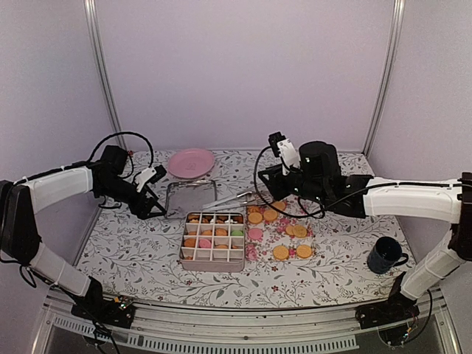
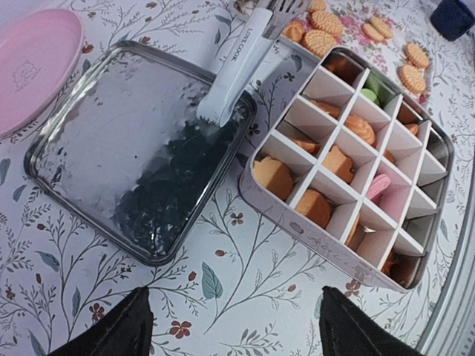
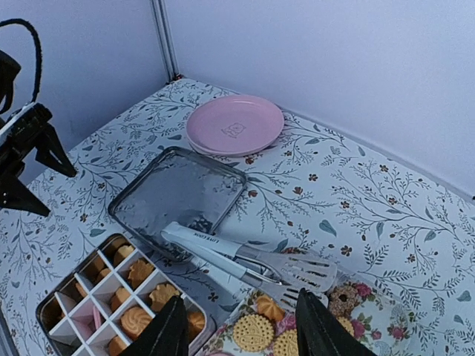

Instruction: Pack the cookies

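Note:
A divided box [image 1: 214, 265] stands mid-table, cookies in many of its compartments, including a brown cookie [image 2: 272, 176] and a pink one [image 2: 378, 185]. Loose cookies [image 3: 253, 332] lie on a flowered mat or plate [image 3: 390, 330] to the box's right. Metal tongs [image 3: 223, 259] rest with their handles over the grey tray [image 2: 89, 81] and their slotted heads above those cookies. My right gripper is open over this area, apart from the tongs, with nothing between its fingers. At the left, clear of the box, my left gripper is open and empty.
Behind the tray sits a pink plate [image 1: 191, 163]. A dark mug [image 1: 386, 255] stands at the right front. Bare tablecloth lies in front of the box and at the far right back.

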